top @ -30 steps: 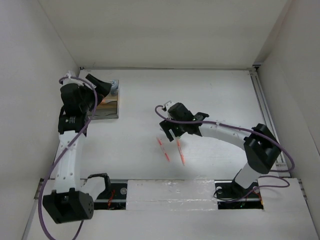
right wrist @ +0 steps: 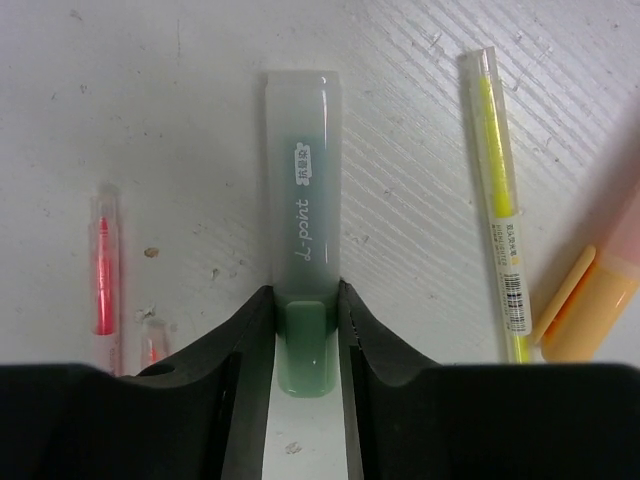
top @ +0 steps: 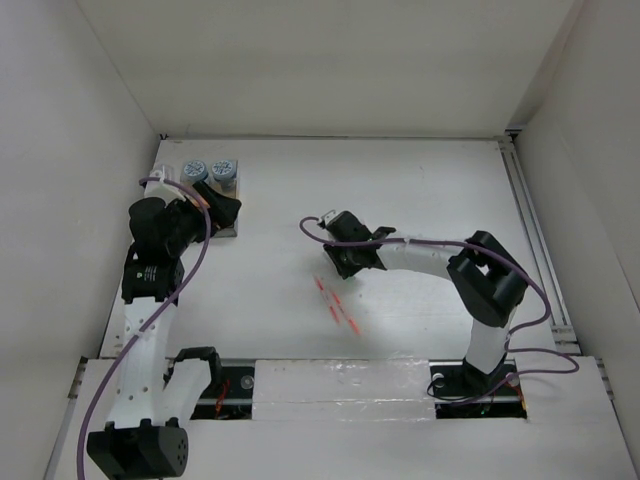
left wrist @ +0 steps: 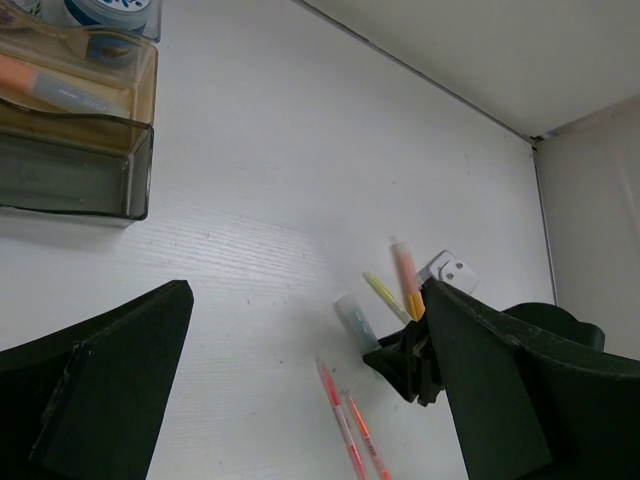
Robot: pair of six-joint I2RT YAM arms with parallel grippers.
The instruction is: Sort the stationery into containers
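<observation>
My right gripper is shut on a translucent green pen (right wrist: 303, 210) labelled d-point, lying on the white surface. A yellow highlighter refill (right wrist: 500, 200) lies to its right, with orange-pink pens (right wrist: 585, 315) beyond; red pens (right wrist: 105, 280) lie to its left, also seen in the top view (top: 338, 305). My left gripper (top: 215, 205) hangs open with nothing between its fingers, over the organiser (left wrist: 140, 140) at the back left, which holds an orange pen (left wrist: 45, 85) and round blue-lidded jars (top: 195, 170).
White walls (top: 560, 200) enclose the workspace on the sides and back. The middle-left of the white surface (top: 270, 250) is clear between the organiser and the pens.
My right gripper has moved slightly left and shut on the green pen. My left arm has shifted right and toward the front over the organiser.
</observation>
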